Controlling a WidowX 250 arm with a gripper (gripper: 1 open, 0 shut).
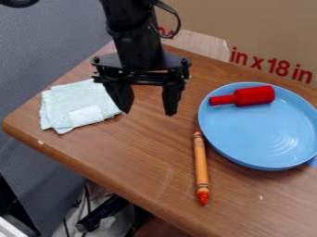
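Note:
My black gripper (147,98) hangs above the middle back of the wooden table, its two fingers apart with nothing seen between them. A folded pale cloth (77,108) lies at the left. A blue plate (258,140) sits at the right, with a red cylindrical object (253,95) on its upper part. An orange crayon (201,168) lies left of the plate, pointing toward the front edge.
A cardboard box (268,37) with red print stands behind the table. The table's left edge drops to a grey floor area with cables. The middle foreground of the table (143,162) is clear.

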